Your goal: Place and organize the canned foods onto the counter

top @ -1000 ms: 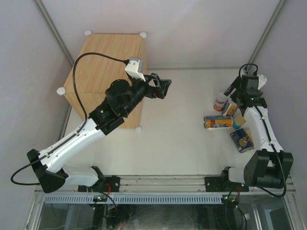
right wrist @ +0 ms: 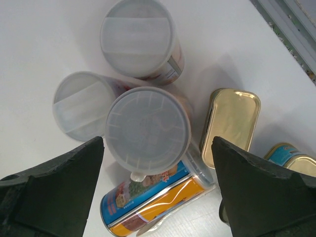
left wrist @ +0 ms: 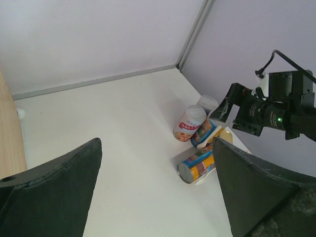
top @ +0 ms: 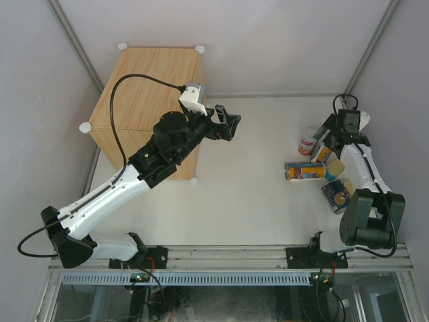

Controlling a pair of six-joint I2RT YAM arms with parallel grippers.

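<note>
Canned foods are clustered on the right of the white counter (top: 241, 201). A white-lidded can (left wrist: 190, 123) stands behind a blue-and-orange can (left wrist: 196, 165) lying on its side. In the right wrist view, a round-lidded can (right wrist: 148, 131) lies below and between the spread fingers of my right gripper, with gaps on both sides. Two more lidded cans, one upper (right wrist: 138, 39) and one left (right wrist: 81, 106), crowd it. A gold rectangular tin (right wrist: 230, 123) lies beside the right finger. My left gripper (top: 224, 124) hangs open and empty over the counter, left of the cans.
A wooden box (top: 147, 87) takes up the back left, partly under my left arm. A dark blue can (top: 335, 194) lies nearest the front on the right, close to my right arm. The counter's middle is clear. Walls bound the back and sides.
Over the last second my right arm has shifted slightly at the back right. The left arm has moved only a little. The visible cans look unmoved.
</note>
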